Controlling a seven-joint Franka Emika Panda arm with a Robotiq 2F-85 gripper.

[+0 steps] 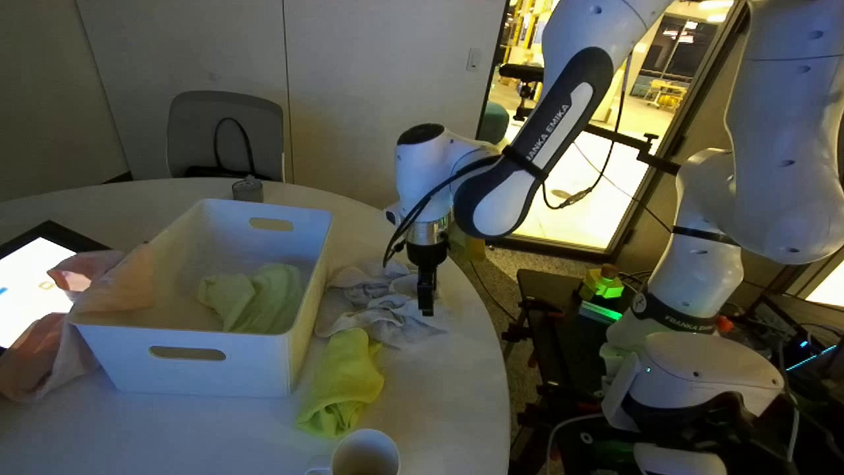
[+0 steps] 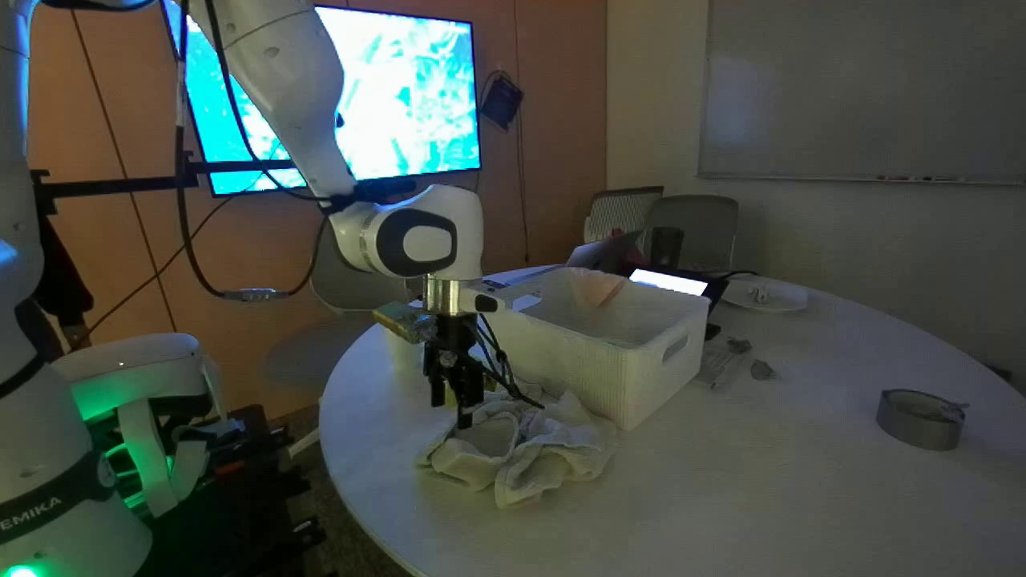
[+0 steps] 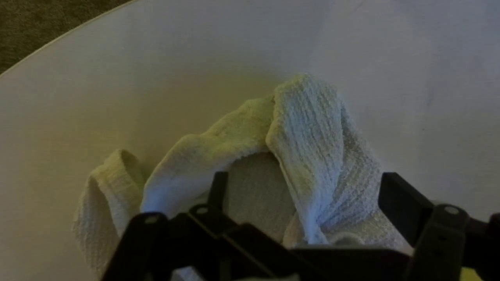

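Observation:
A crumpled white cloth (image 1: 382,309) lies on the round table, just right of the white bin in exterior view 1. Low over that cloth is my gripper, fingers pointing down. In the wrist view its two fingers stand well apart, with folds of the white cloth (image 3: 307,140) showing in the space between and beyond them. Whether the fingertips touch the fabric I cannot tell. The white bin (image 1: 221,365) holds a pale green cloth (image 1: 265,297). A yellow-green cloth (image 1: 344,384) rests on the table beside the bin.
A pinkish cloth (image 1: 130,285) drapes over the bin's left wall, by a lit tablet (image 1: 35,273). Near the front stands a mug (image 1: 365,455). A roll of grey tape (image 2: 921,419) sits on otherwise open table. The table's edge (image 1: 503,372) curves close by the white cloth.

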